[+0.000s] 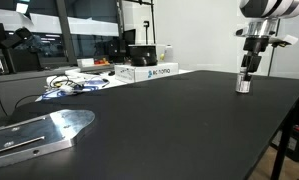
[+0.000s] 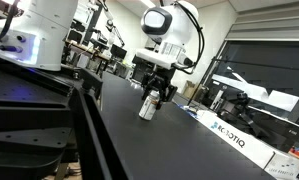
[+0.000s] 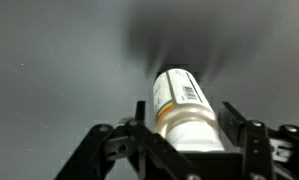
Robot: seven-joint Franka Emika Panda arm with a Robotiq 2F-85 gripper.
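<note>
A small white bottle (image 1: 243, 85) stands upright on the dark table (image 1: 159, 125), near its right edge in exterior view 1. My gripper (image 1: 249, 68) points down over its top. In the wrist view the bottle (image 3: 182, 88) has a white label with a coloured stripe, and its pale cap faces the camera. The fingertips of my gripper lie on either side of the bottle's upper part, with narrow gaps showing, so the fingers look part open. Exterior view 2 also has the bottle (image 2: 150, 104) below the gripper (image 2: 157, 88), on the table.
A metal plate (image 1: 39, 137) lies at the table's near left in exterior view 1. Cables (image 1: 67, 85) and a white box (image 1: 149, 71) are at the back. The middle of the table is clear.
</note>
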